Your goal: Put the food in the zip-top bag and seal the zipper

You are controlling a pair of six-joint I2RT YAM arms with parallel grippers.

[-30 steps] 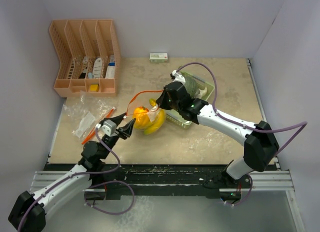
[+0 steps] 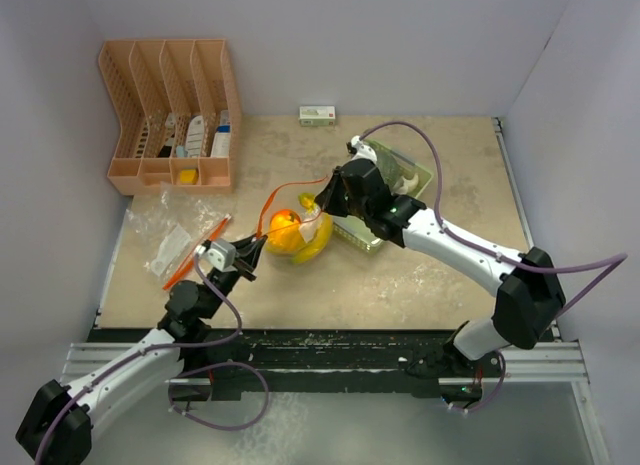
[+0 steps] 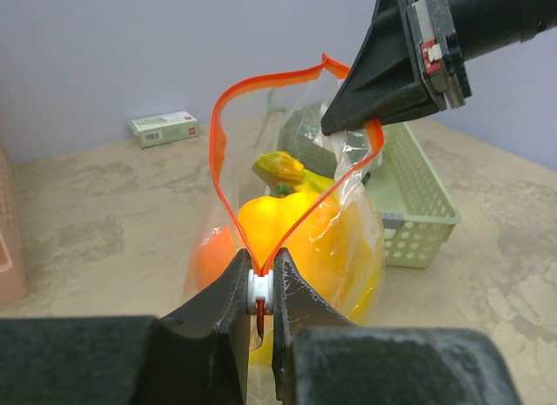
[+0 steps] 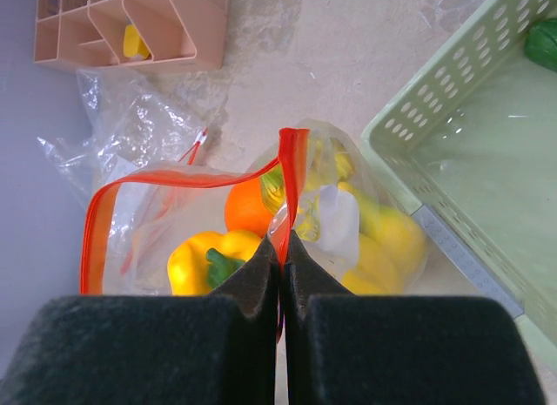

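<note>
A clear zip top bag (image 3: 370, 239) with an orange-red rim stands on the table, its mouth spread between my two grippers. Inside show a yellow-orange pepper (image 4: 204, 261), an orange (image 4: 248, 206) and yellow banana-like food (image 2: 316, 241). My left gripper is shut on the near corner of the rim, with the white zipper slider (image 3: 260, 289) between its fingers. On the opposite end of the rim, my right gripper is shut, the thin orange strip pinched at its fingertips. The mouth gapes open between them.
A green basket (image 3: 422, 196) holding more food stands close beside the bag. Another clear bag (image 2: 170, 235) with an orange strip lies at left. A pink organizer (image 2: 165, 170) and a small box (image 2: 317, 115) stand at the back. The front table is bare.
The left gripper's fingers, spread apart before, have closed on the bag's rim at the slider. My right gripper has shifted slightly to the right, still at the rim.
</note>
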